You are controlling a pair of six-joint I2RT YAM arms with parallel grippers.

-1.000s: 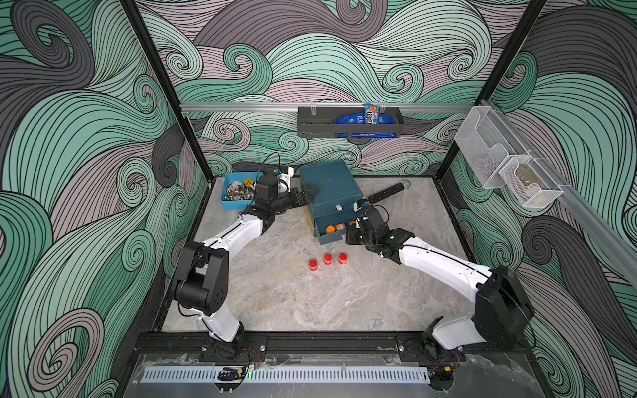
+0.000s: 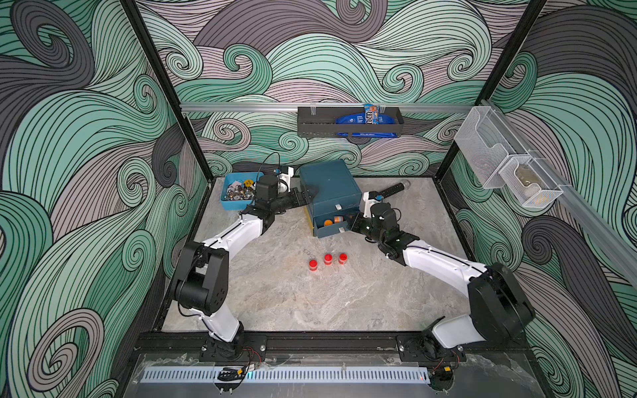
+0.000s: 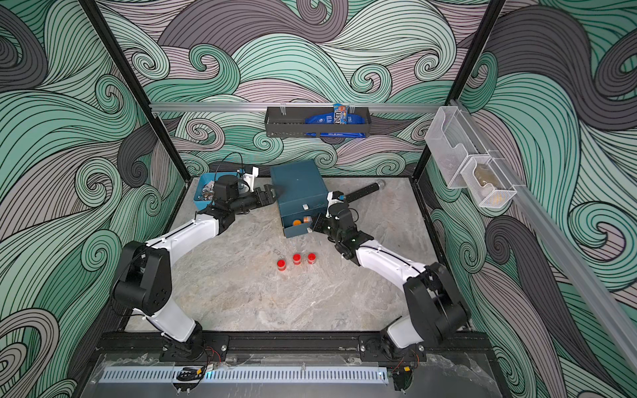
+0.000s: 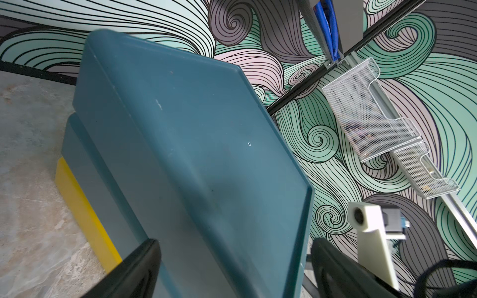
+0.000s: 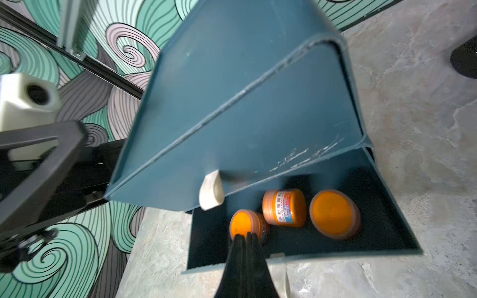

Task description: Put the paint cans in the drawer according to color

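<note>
The blue cabinet (image 2: 331, 187) has its lower drawer (image 5: 392, 243) partly pulled out. Three orange paint cans lie inside: one on its side (image 5: 284, 207), one at the right (image 5: 335, 214), and one at the left (image 5: 248, 224) partly hidden by my right fingertips. My right gripper is shut at the drawer's front, nothing showing between its fingers; contact cannot be told. Open and empty, my left gripper straddles the view of the cabinet's left side (image 4: 149, 183). Red-topped cans stand on the table: left (image 2: 312, 264), middle (image 2: 327, 259), right (image 2: 343, 258).
A blue bin (image 2: 231, 199) of mixed items sits behind the left arm. A dark cylinder (image 2: 392, 189) lies right of the cabinet. A white tab (image 5: 211, 190) juts from the upper cabinet front. The front table area (image 2: 318, 301) is clear.
Over the last second the drawer has slid further into the cabinet. My right gripper moved slightly rightward. The left arm and red-topped cans stayed put.
</note>
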